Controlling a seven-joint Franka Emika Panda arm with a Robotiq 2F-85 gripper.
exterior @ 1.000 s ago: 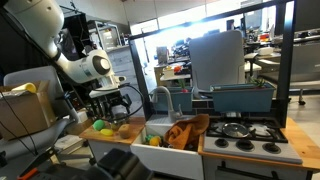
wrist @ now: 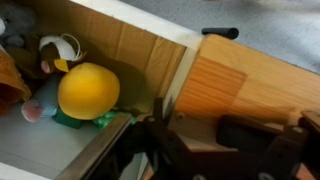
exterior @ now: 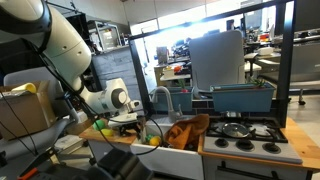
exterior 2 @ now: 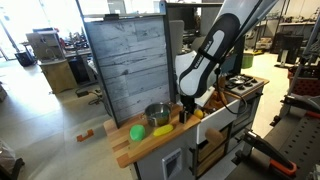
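Observation:
My gripper reaches down over the wooden counter (wrist: 225, 85), close to the rim of the white sink (wrist: 135, 20). Its dark fingers stand apart at the lower edge of the wrist view. A black object (wrist: 250, 134) shows between them, low on the wood; whether they touch it cannot be told. Inside the sink lie a round yellow toy (wrist: 88, 90), a white bird-like plush (wrist: 58, 50) and green items. From the side, the white-bodied gripper (exterior: 130, 128) is left of the sink, its fingertips hard to make out.
A metal pot (exterior 2: 158, 113), a green item (exterior 2: 137, 131) and a yellow item (exterior 2: 163, 130) share the counter beside the arm. The faucet (exterior: 168, 98) rises behind the sink. A stove (exterior: 240, 130) stands far right. Another dark item (wrist: 220, 32) lies past the counter edge.
The arm has come down and to the right, from above the counter to close over it beside the sink. Objects in the sink look unmoved.

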